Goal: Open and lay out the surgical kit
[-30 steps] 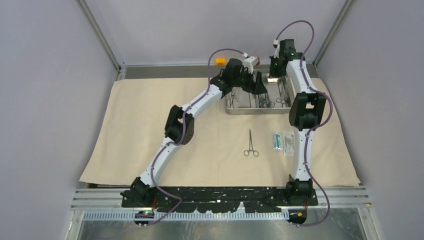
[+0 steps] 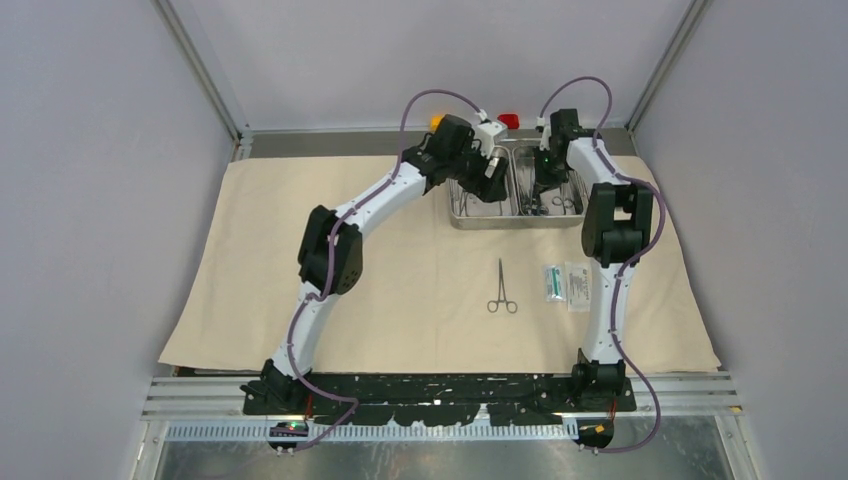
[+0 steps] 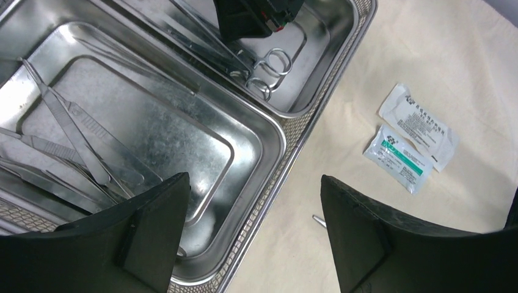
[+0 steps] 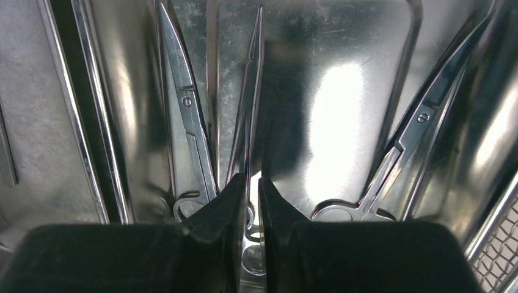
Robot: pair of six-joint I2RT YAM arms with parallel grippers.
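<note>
A metal tray (image 2: 520,222) with two inner compartments holds several instruments. Scalpel handles and tweezers (image 3: 67,125) lie in the left compartment. In the right wrist view, scissors (image 4: 194,125) lie left of a slender forceps (image 4: 251,79), and another pair of scissors (image 4: 421,116) rests on the right. My right gripper is low over the forceps' handle end; a narrow gap stands between its fingertips, with the forceps visible along that gap. Whether they touch it cannot be told. Above the left compartment, my left gripper is wide open and empty.
Clamp-like scissors (image 2: 502,290) lie on the cloth (image 2: 400,330) before the tray. Two packets, one with a green stripe (image 2: 554,284) and one pale (image 2: 578,287), lie right of them. The cloth's left half is clear. Both arms reach over the tray close together.
My right gripper has come forward and down over the right compartment. My left gripper has shifted left, over the left compartment. The items on the cloth have not moved.
</note>
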